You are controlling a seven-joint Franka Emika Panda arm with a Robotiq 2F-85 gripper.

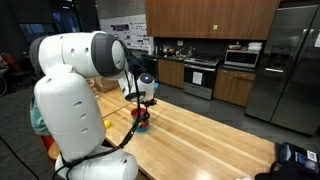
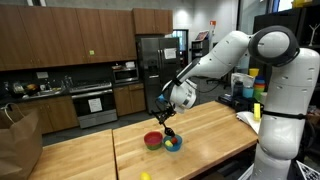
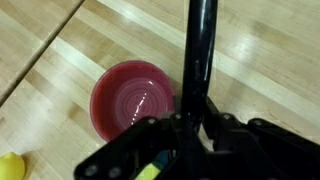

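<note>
In the wrist view my gripper is shut on a long, thin black object, which stretches toward the top edge of the picture. What it is exactly, I cannot tell. Beside and partly behind the gripper, a round, empty-looking red bowl rests on the wooden table. A blue bowl sits right next to the red bowl in exterior view 2, with red and green items in it. The gripper hangs close over these bowls, and its fingertips are too small to make out there.
A yellow object lies on the table to the lower left in the wrist view. Much of the wooden tabletop is bare. Black items sit at its far right in exterior view 1. A brown paper bag stands at left in exterior view 2.
</note>
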